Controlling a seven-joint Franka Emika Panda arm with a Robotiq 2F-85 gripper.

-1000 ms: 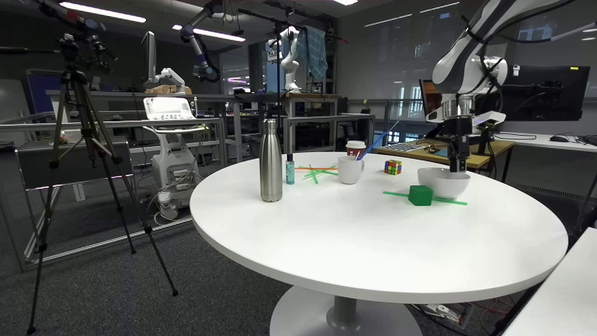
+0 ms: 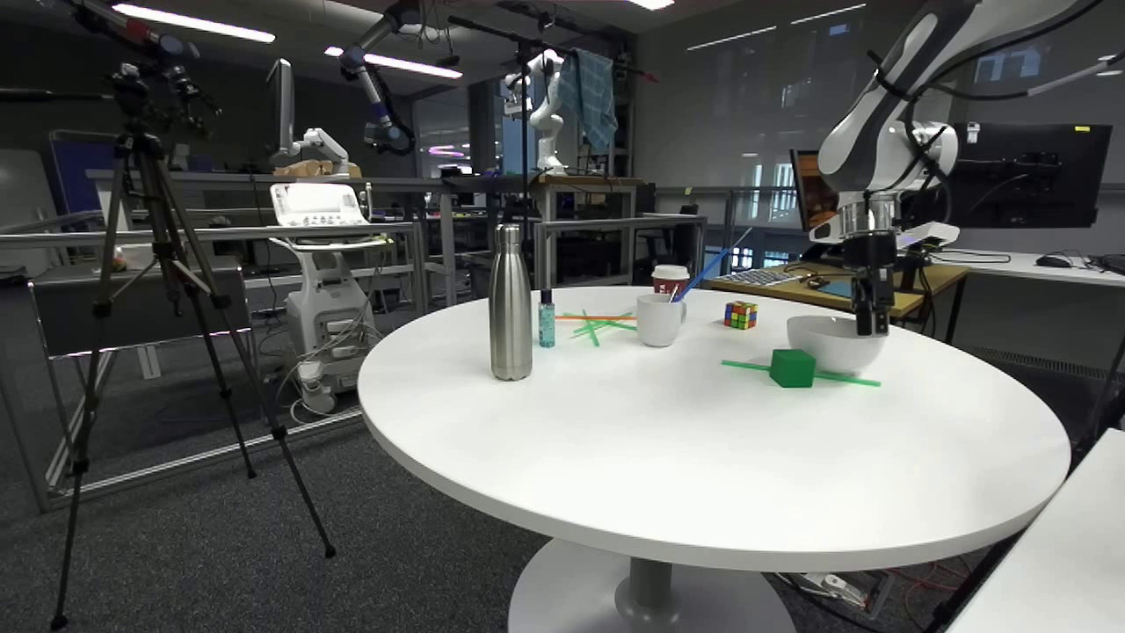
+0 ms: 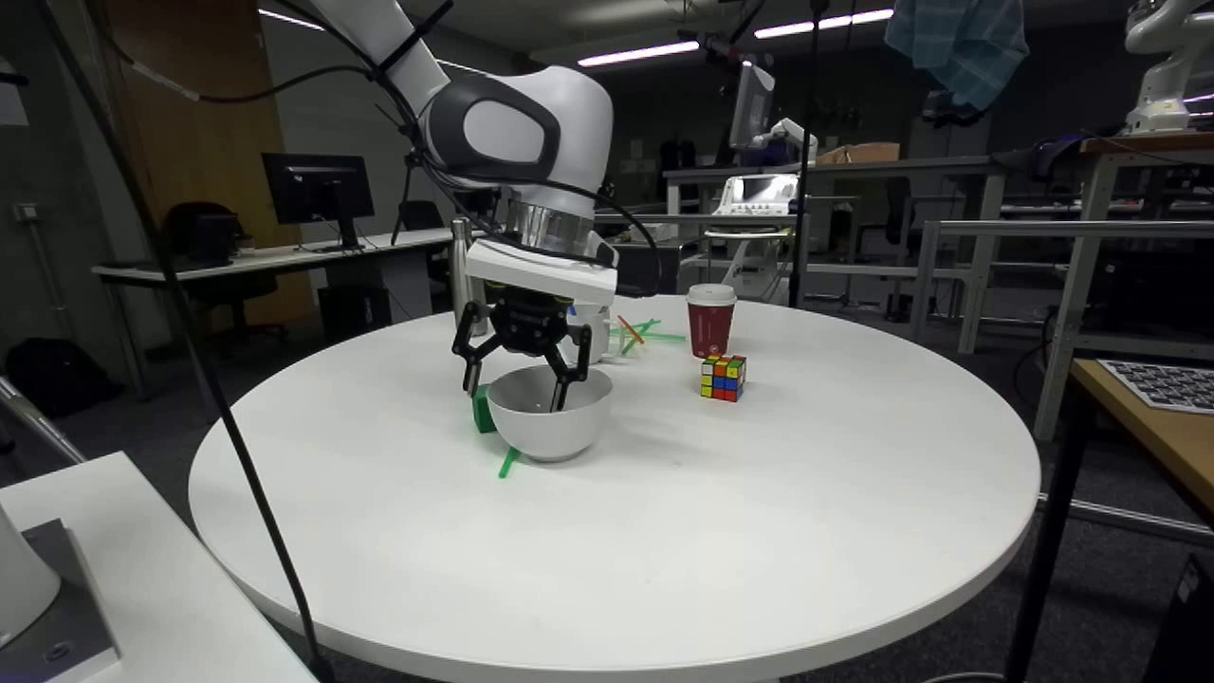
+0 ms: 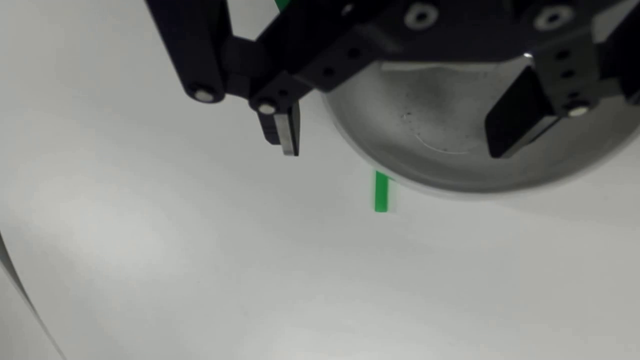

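Observation:
A white bowl [image 3: 549, 433] stands upright on the round white table. My gripper [image 3: 514, 395] is open across its rim, with one finger reaching down into the bowl and the other outside, on the green block's side. From the wrist, the gripper shows nothing held between its spread fingers, and the part of the bowl's grey interior [image 4: 444, 129] in sight looks empty. Against the bowl's near side in exterior view 1 sits a green block [image 2: 792, 368]. A green stick [image 2: 745, 365] passes behind the block and along the bowl's base.
A Rubik's cube [image 2: 740, 315], a red paper cup [image 3: 711, 323] and a white mug [image 2: 659, 322] holding a blue stick stand farther off. Beyond are loose green and orange sticks [image 2: 596, 318], a small teal bottle [image 2: 546, 322] and a steel bottle [image 2: 511, 306]. The table's front is clear.
The gripper has shifted slightly right and down in exterior view 1 and turned a little, its fingertips now lower at the bowl. Bowl, block and sticks have stayed put.

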